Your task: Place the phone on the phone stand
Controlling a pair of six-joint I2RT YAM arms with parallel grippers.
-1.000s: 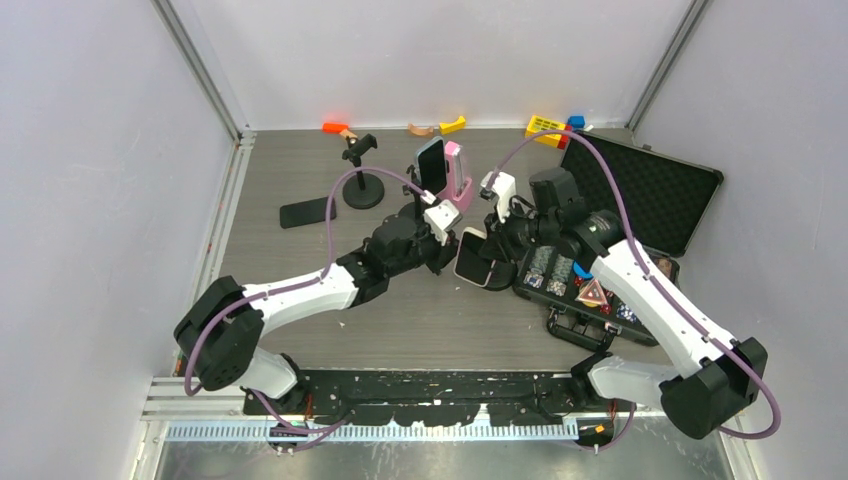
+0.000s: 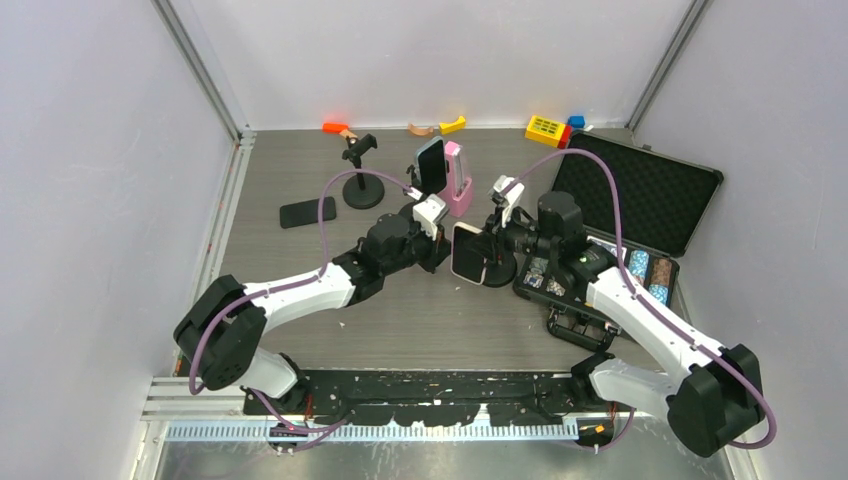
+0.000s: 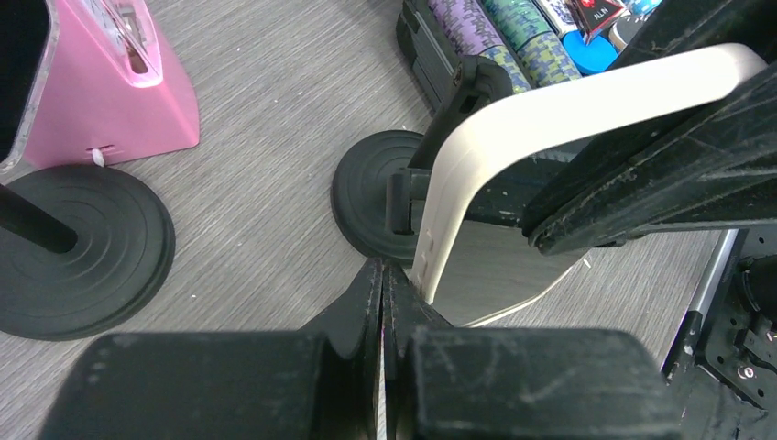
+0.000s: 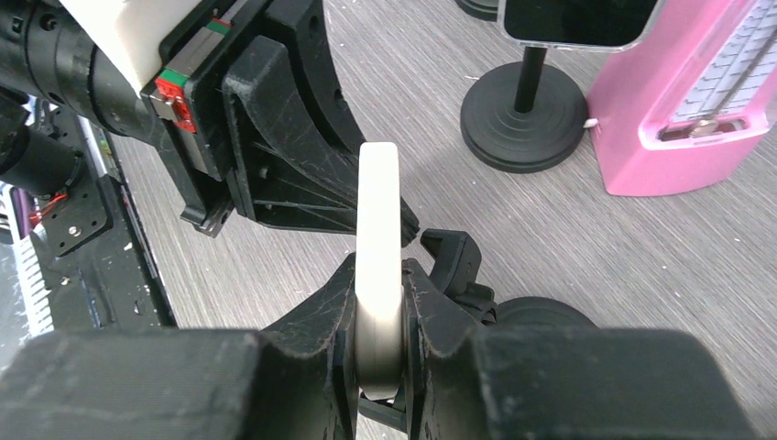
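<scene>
My right gripper point(image 2: 487, 245) is shut on a white-edged phone point(image 2: 463, 253), which appears edge-on between its fingers in the right wrist view point(image 4: 377, 229), held low at a black stand point(image 4: 541, 312) with a round base; whether the phone rests on the holder is unclear. My left gripper point(image 2: 440, 250) is shut, nothing between its fingertips, just left of the phone and almost touching it in the left wrist view point(image 3: 383, 275). Another stand with a phone point(image 2: 432, 165) is behind, an empty stand point(image 2: 362, 192) at back left, and a dark phone point(image 2: 307, 212) lies flat at left.
A pink object point(image 2: 457, 195) stands behind the grippers. An open black case point(image 2: 630, 195) fills the right side. Small coloured toys point(image 2: 545, 130) line the back edge. The front left and middle of the table are clear.
My right gripper's fingertips have moved slightly toward the back left with the phone, which looks more upright. My left gripper has shifted slightly left.
</scene>
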